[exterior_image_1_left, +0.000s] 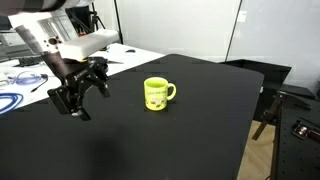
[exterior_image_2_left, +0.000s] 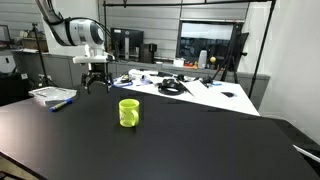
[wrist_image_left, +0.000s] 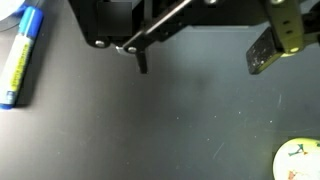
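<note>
A yellow-green mug (exterior_image_1_left: 157, 94) with pale markings stands upright on the dark table, its handle to the right in exterior view 1. My gripper (exterior_image_1_left: 85, 104) hangs over the table to the mug's left, apart from it. In the wrist view the gripper is open, with bare tabletop between its fingers. A blue marker (wrist_image_left: 22, 58) with a white and yellow-green band lies at the wrist view's left edge, outside the fingers. The marker (exterior_image_2_left: 61, 105) also shows left of the gripper in exterior view 2; it is out of exterior view 1. The mug (wrist_image_left: 299, 160) is cut off at the wrist view's lower right.
Cables (exterior_image_1_left: 12, 101) lie on the white surface behind the table at left. In exterior view 2, a white tray (exterior_image_2_left: 52, 95) stands near the table's far left. Most of the dark tabletop (exterior_image_2_left: 200, 130) is clear.
</note>
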